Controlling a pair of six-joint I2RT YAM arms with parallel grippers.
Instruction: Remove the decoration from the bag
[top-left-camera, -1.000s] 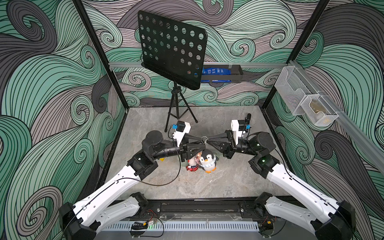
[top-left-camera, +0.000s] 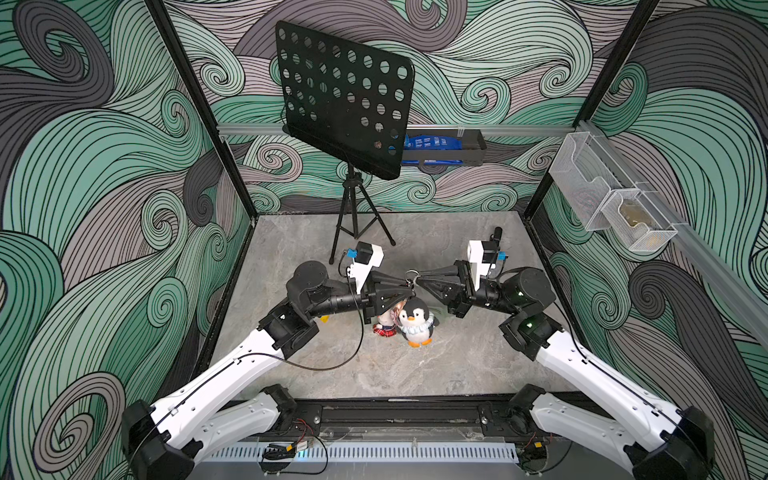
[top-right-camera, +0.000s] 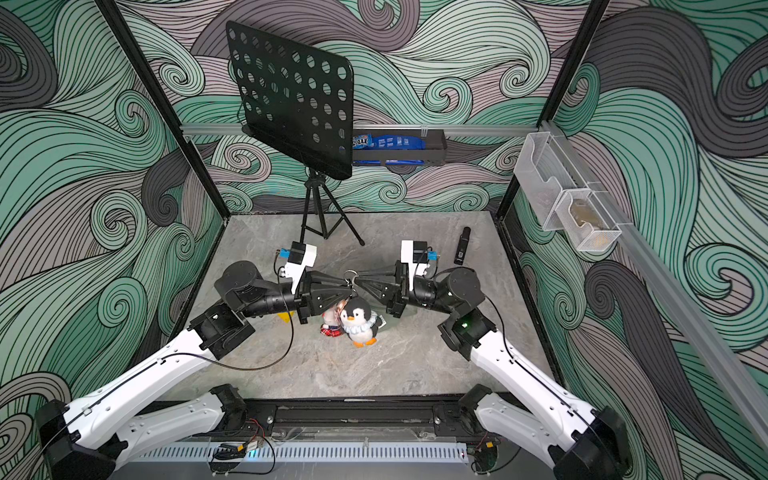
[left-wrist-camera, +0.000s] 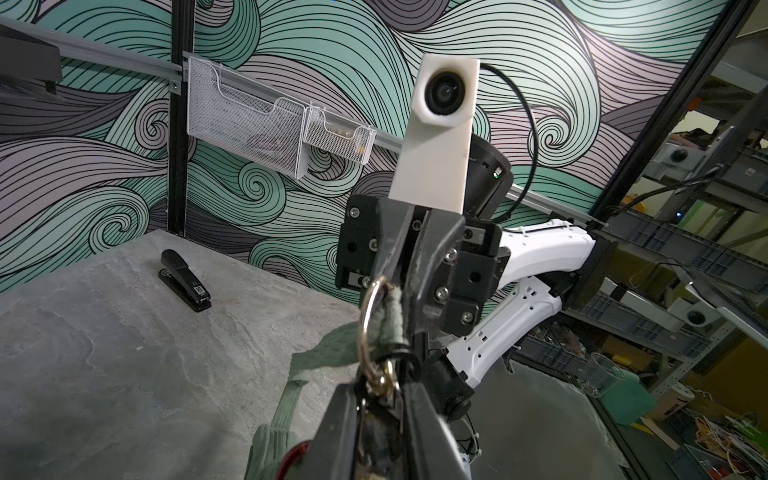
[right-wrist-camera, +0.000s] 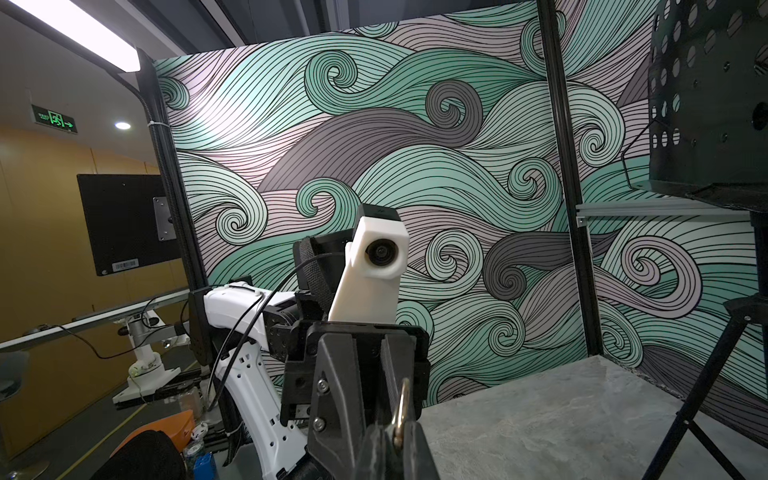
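A penguin figure (top-left-camera: 416, 321) and a smaller red-and-white figure (top-left-camera: 385, 322) hang below a metal ring (left-wrist-camera: 370, 332) between my two grippers. Around the ring's clasp (left-wrist-camera: 382, 377) are the fingers of my left gripper; a gap shows between them, and whether they grip it is unclear. From the opposite side, my right gripper is shut on the ring, whose edge shows between its fingertips. Green fabric (left-wrist-camera: 328, 352), apparently part of the bag, reaches down from the ring. Most of the bag is hidden behind the arms and figures.
A black music stand (top-left-camera: 345, 96) rises at the back left, its tripod legs on the table. Near the back right lies a black stapler (top-right-camera: 462, 245). Mesh baskets (top-left-camera: 616, 192) hang on the right wall. The table's front area is bare.
The ring and right gripper have shifted slightly right. The red-and-white figure now sits further behind the left gripper.
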